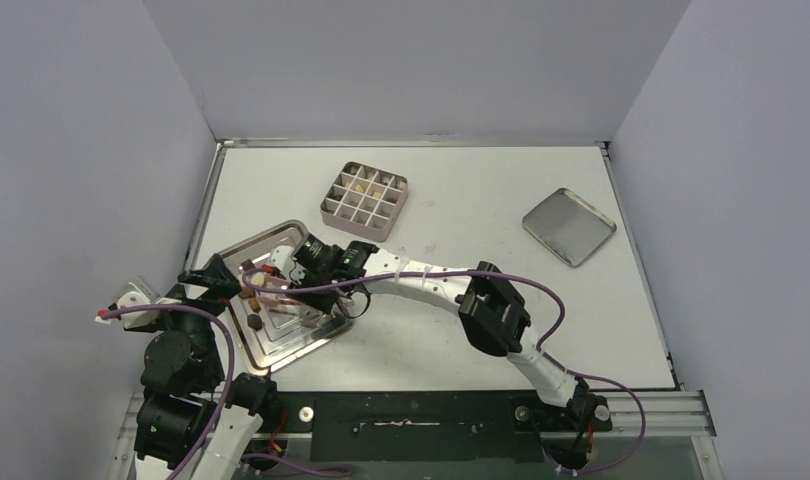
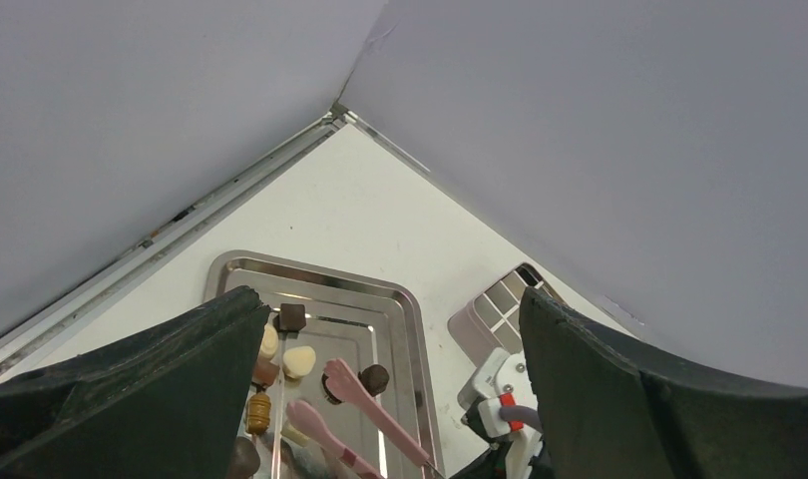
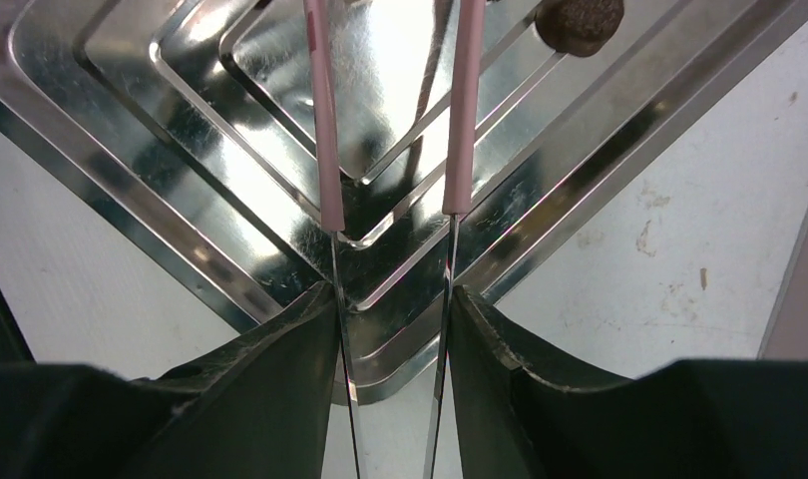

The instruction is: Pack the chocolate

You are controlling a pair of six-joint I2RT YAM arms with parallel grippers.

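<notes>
A steel tray (image 1: 299, 350) holds assorted chocolates, among them a dark square (image 2: 291, 317), a cream piece (image 2: 299, 361), a ridged caramel piece (image 2: 258, 412) and a round dark one (image 3: 580, 22). My right gripper is shut on pink-tipped tongs (image 3: 460, 150), their two arms apart over the tray; whether a piece is at their tips is hidden in the right wrist view. My left gripper stands open at the tray's left, nothing between its fingers.
A pink compartment box (image 1: 364, 201), with pieces in some cells, sits behind the tray. An empty small steel tray (image 1: 569, 227) lies at the right. The middle of the white table is clear.
</notes>
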